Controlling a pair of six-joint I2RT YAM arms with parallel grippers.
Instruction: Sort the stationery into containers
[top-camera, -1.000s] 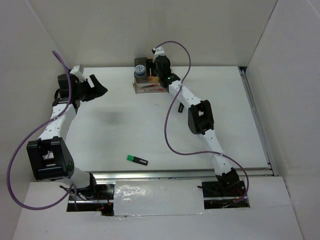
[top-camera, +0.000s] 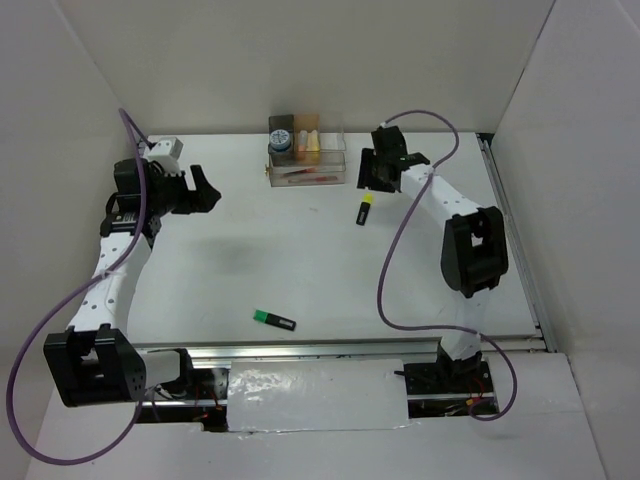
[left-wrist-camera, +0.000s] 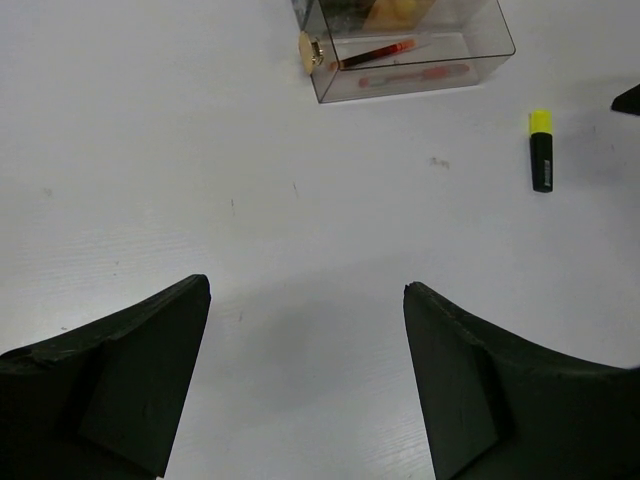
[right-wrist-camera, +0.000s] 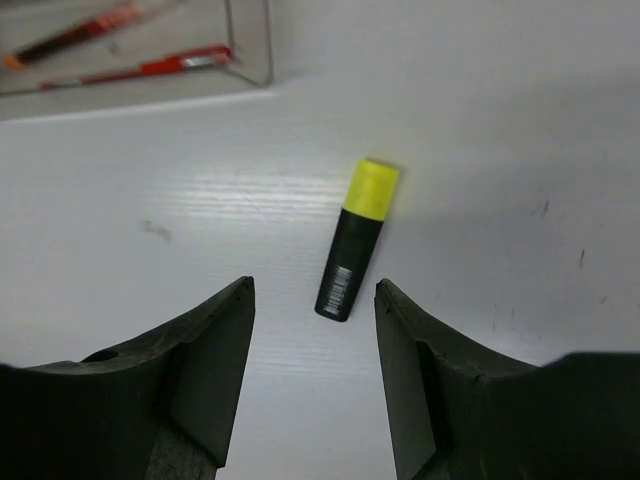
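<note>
A black marker with a yellow cap (right-wrist-camera: 357, 240) lies on the table, right of the clear organizer (top-camera: 308, 177). Above it hangs my right gripper, part open and empty; the marker shows beyond the gap between its fingers, not touching them. Near the front edge rests a black marker with a green cap (top-camera: 274, 320). My left gripper stands open over bare table at the left, with nothing between its fingers. The organizer's front compartment holds an orange-and-black pen (left-wrist-camera: 378, 54) and a red pen (left-wrist-camera: 415, 75).
Inside the organizer's back part are a round dark item (top-camera: 280, 140) and pale yellowish pieces (top-camera: 312, 141). The table (top-camera: 230, 250) is clear across its middle. A metal rail (top-camera: 515, 240) runs along the right side.
My right gripper has moved right, away from over the organizer to near the yellow-capped marker, uncovering the pale pieces. The left arm has shifted slightly. Both markers lie where they were.
</note>
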